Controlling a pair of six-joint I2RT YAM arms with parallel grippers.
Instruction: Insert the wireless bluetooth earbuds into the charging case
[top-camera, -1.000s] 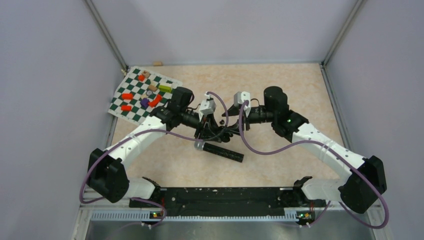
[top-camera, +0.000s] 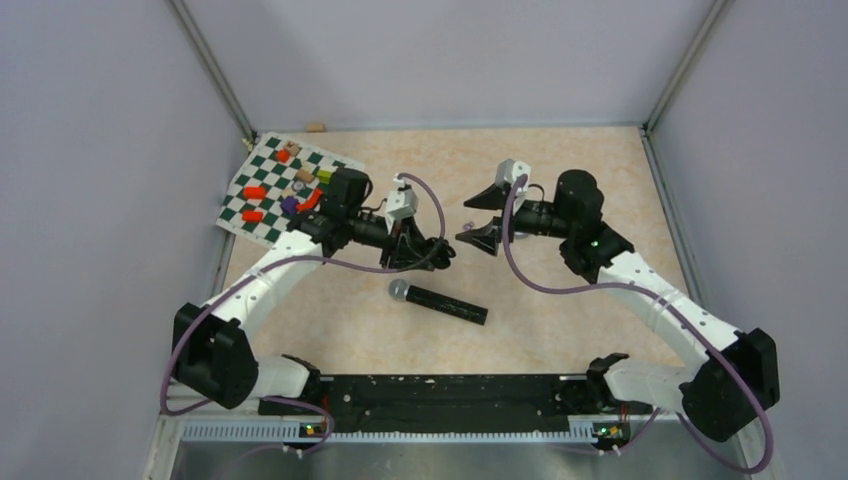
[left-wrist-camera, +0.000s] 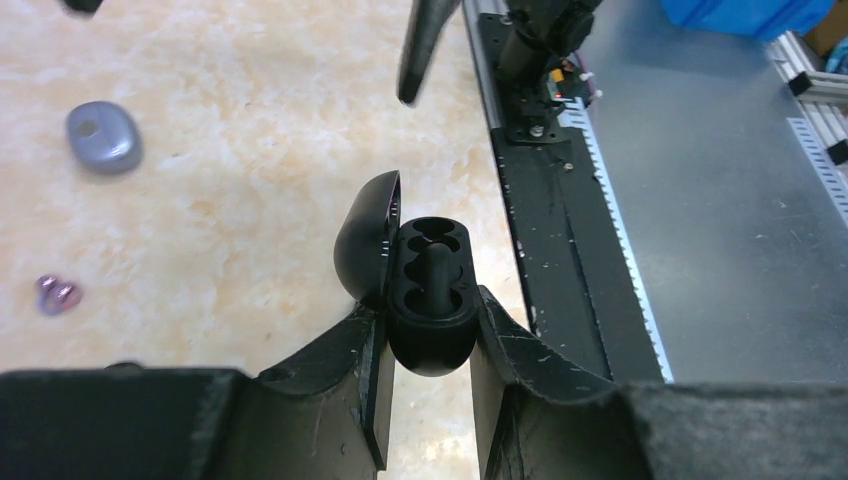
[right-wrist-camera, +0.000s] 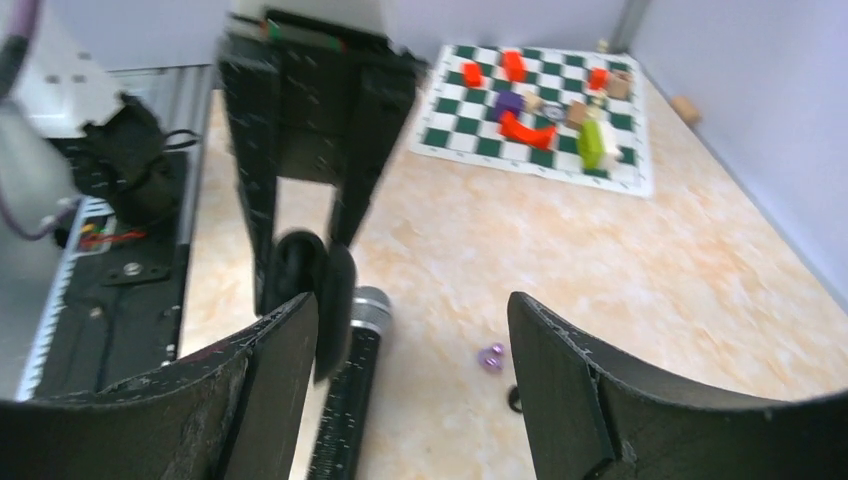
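In the left wrist view, my left gripper is shut on a black charging case (left-wrist-camera: 432, 345), held above the table with its lid (left-wrist-camera: 368, 238) swung open. Rounded recesses show in the case's tray, along with a dark raised shape; I cannot tell whether that is an earbud. My right gripper stands open with nothing between its fingers, to the right of the case and apart from it in the top view. A small black object (right-wrist-camera: 515, 398), possibly an earbud, lies on the table, partly hidden by a right finger.
A black microphone-like cylinder (top-camera: 440, 303) lies in front of the case. Small purple beads (right-wrist-camera: 491, 358) and a grey oval object (left-wrist-camera: 104, 137) rest on the table. The checkered board (top-camera: 240, 210) with blocks is at the back left. Open table lies at the back middle.
My right gripper has drawn back to the right, away from the case. My left gripper, with the case, has shifted slightly left and toward the back.
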